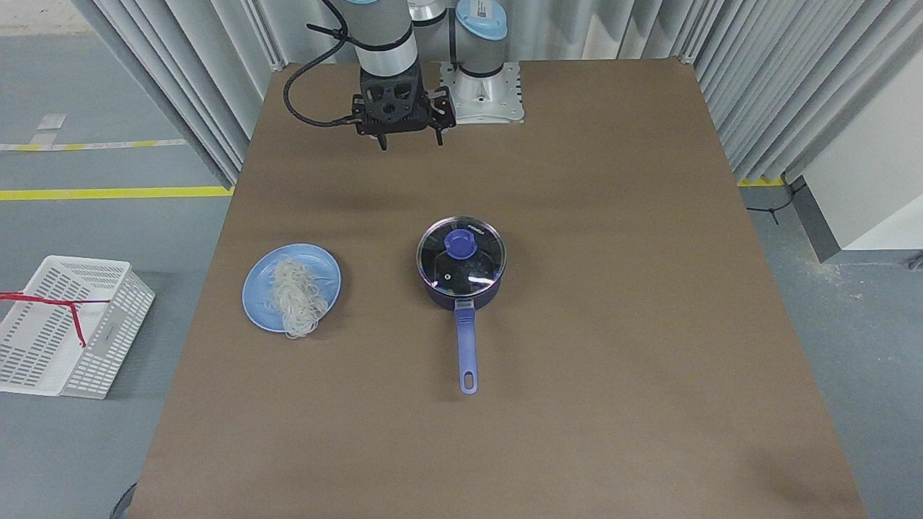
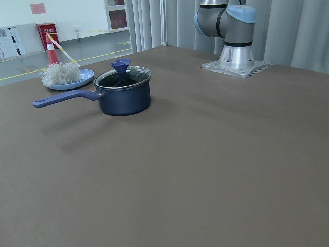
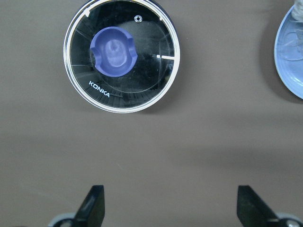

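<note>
A dark blue saucepan stands mid-table, covered by a glass lid with a blue knob; its blue handle points toward the front camera. To its left in the front view, a blue plate carries a pile of white noodles, partly overhanging the rim. My gripper hangs at the back of the table, above and behind the saucepan; in the wrist view its fingers are wide apart, with nothing between them.
The brown table is otherwise clear, with free room right and in front of the saucepan. The arm's base plate sits at the back edge. A white basket lies on the floor off the left edge.
</note>
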